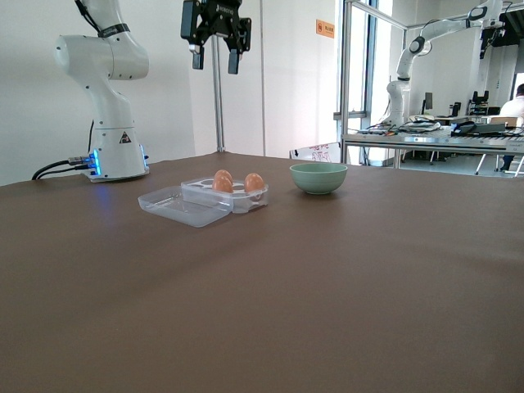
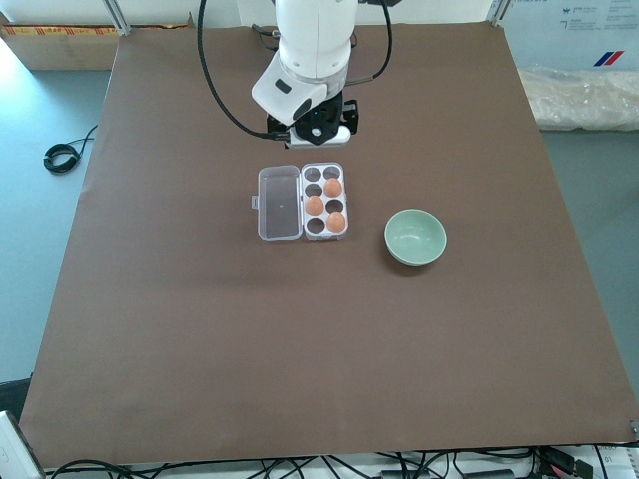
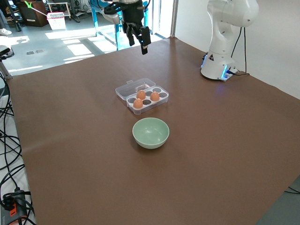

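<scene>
A clear plastic egg box (image 2: 288, 204) lies with its lid open on the brown table (image 2: 170, 319); three brown eggs (image 3: 154, 96) sit in its cups among empty ones. A pale green bowl (image 2: 415, 238) stands empty beside it, to the right in the left view and nearer the camera in the right view. My black gripper (image 1: 215, 60) hangs in the air above and beyond the box, its two fingers apart with nothing between them in the top view.
The white robot base (image 3: 216, 65) stands at the table's edge. Cables (image 2: 300, 467) run along the table's edge outside the work surface. Most of the table around the box and bowl is clear.
</scene>
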